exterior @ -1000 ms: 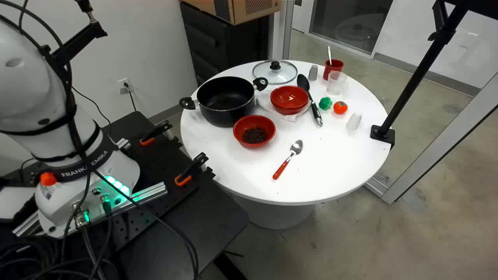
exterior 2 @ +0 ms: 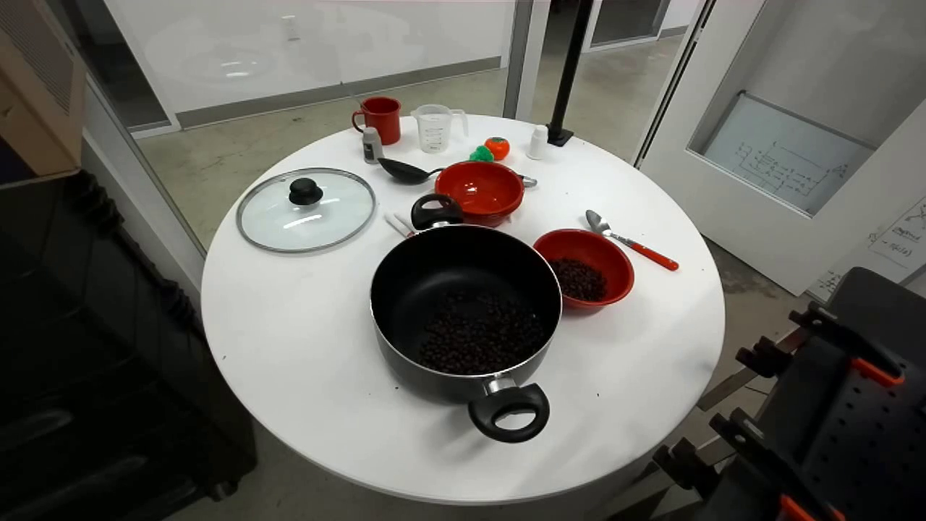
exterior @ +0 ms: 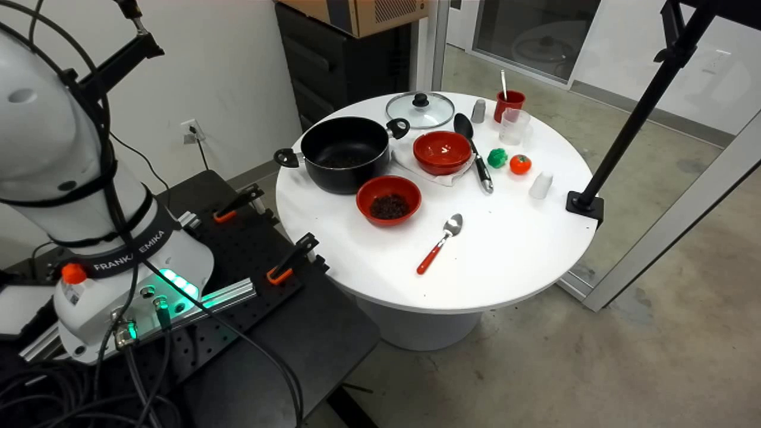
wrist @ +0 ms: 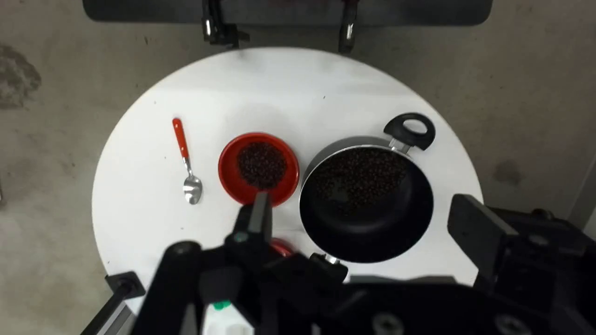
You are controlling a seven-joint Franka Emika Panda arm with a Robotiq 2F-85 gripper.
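High over the round table, my gripper stands open in the wrist view, its two fingers wide apart with nothing gripped. Beneath the gap between them lies the black pot (wrist: 366, 245), uncovered, with dark beans (exterior 2: 482, 334) spread over its floor. A red bowl (exterior: 389, 201) beside the pot also holds dark beans. Behind it, another red bowl (exterior: 442, 152) looks empty and rests on a white cloth (exterior: 451, 179). A spoon with a red handle (exterior: 431, 258) lies on the bare tabletop. Neither exterior view shows the gripper.
The glass lid (exterior 2: 286, 217), a black ladle (exterior: 464, 128), a red mug (exterior 2: 382, 120), a clear measuring cup (exterior 2: 434, 130), two shakers, a toy tomato (exterior: 521, 164) and green broccoli (exterior: 497, 157) occupy the far side. A black pole (exterior: 620, 135) rises at the table's edge. The front is clear.
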